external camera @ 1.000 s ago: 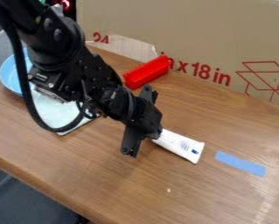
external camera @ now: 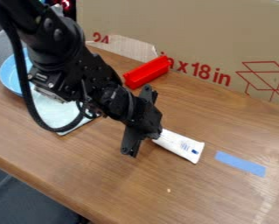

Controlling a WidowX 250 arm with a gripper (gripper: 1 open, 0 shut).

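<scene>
My black gripper (external camera: 139,138) is low over the wooden table, at the near end of a white tube (external camera: 181,145) that points toward the right. The fingers overlap the tube's left end, and whether anything is between them is hidden. A red object (external camera: 146,72) lies behind the gripper, near the cardboard box. A white cloth or item (external camera: 62,117) lies under the arm at the left.
A blue bowl (external camera: 10,73) sits at the left, partly behind the arm. A strip of blue tape (external camera: 240,164) is on the table at the right. A cardboard box (external camera: 212,44) stands along the back. The front of the table (external camera: 165,197) is clear.
</scene>
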